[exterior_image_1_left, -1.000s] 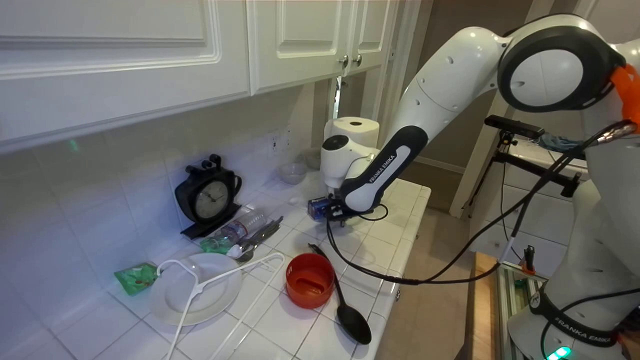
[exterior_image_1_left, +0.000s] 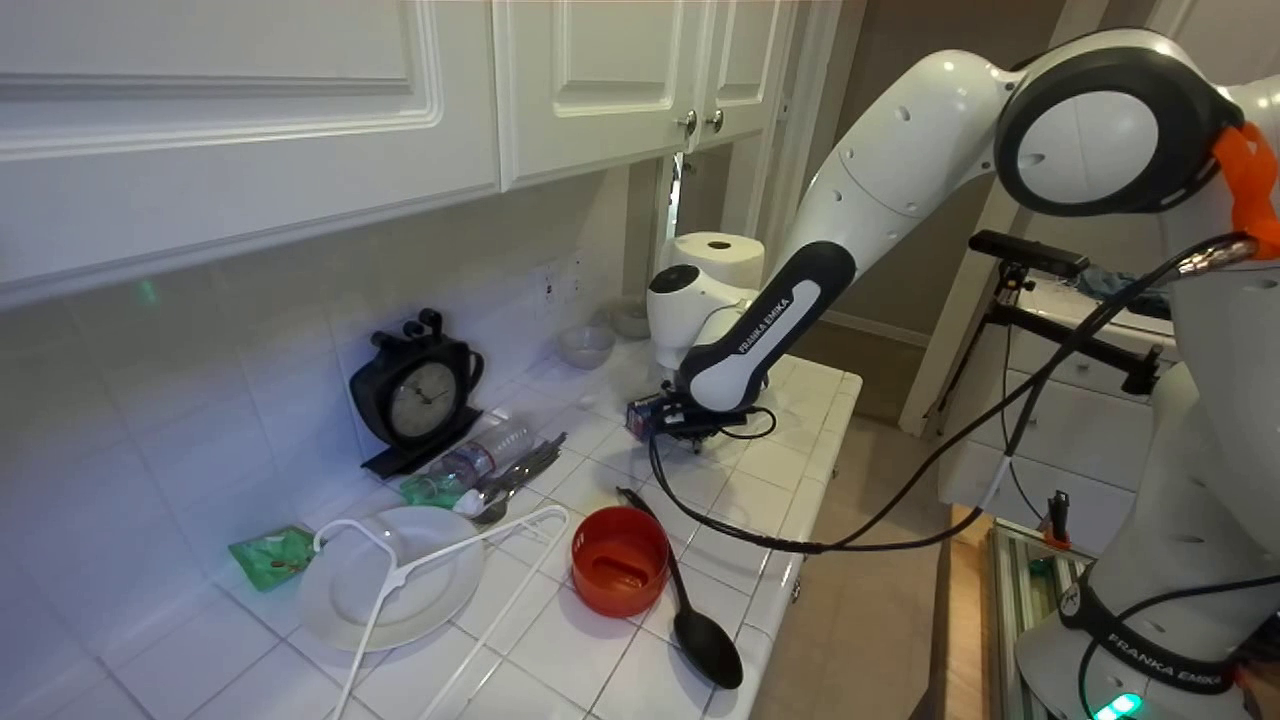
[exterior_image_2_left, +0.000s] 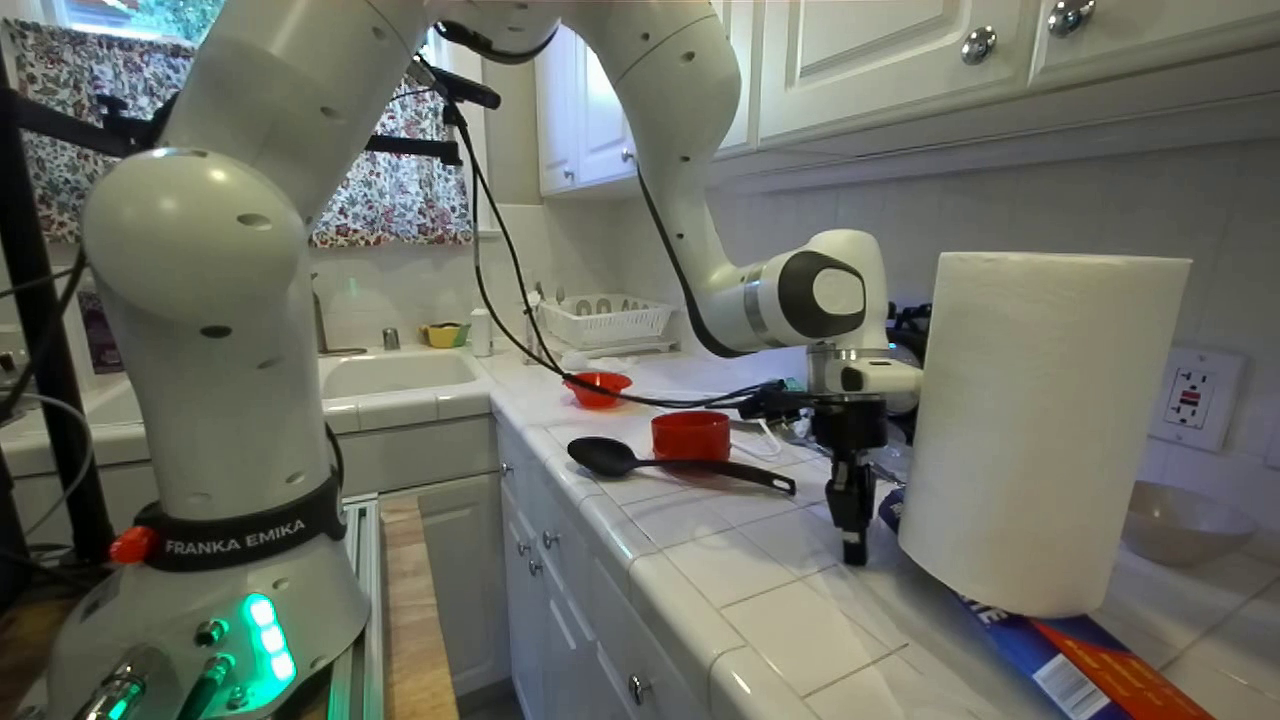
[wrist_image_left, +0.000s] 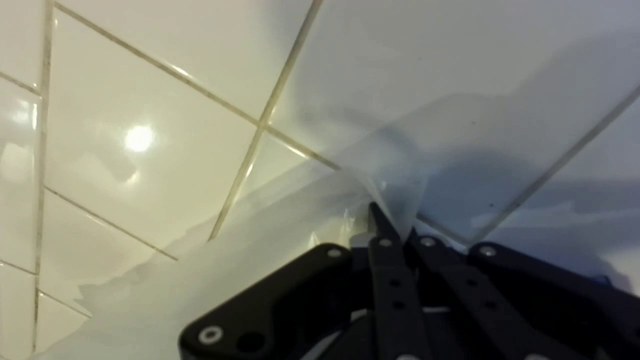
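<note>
In the wrist view a thin translucent sheet (wrist_image_left: 240, 258) spreads over the tiles, and a fold of it rises between the fingertips. My gripper appears shut on that fold. From the second exterior view, the gripper (exterior_image_2_left: 854, 554) points down close above the counter, beside a paper towel roll (exterior_image_2_left: 1041, 432). Under the roll lies a blue and orange box (exterior_image_2_left: 1086, 666), and the roll leans a little. Exterior view 1 shows only the blue end of the box (exterior_image_1_left: 645, 416), next to the gripper (exterior_image_1_left: 698, 444); the arm hides much of this area.
A red container (exterior_image_1_left: 619, 562) and a black spoon (exterior_image_1_left: 705, 648) lie nearer the first camera. Beyond them are a white plate (exterior_image_1_left: 324, 600), a white hanger (exterior_image_1_left: 390, 576), a plastic bottle (exterior_image_1_left: 486, 450) and a black clock (exterior_image_1_left: 420, 396). Tiles toward the counter's front edge are clear.
In exterior view 1 the gripper and wrist have shifted slightly right. The paper towel roll and the blue box end have shifted slightly too, and less of the box shows. The other counter items stay put.
</note>
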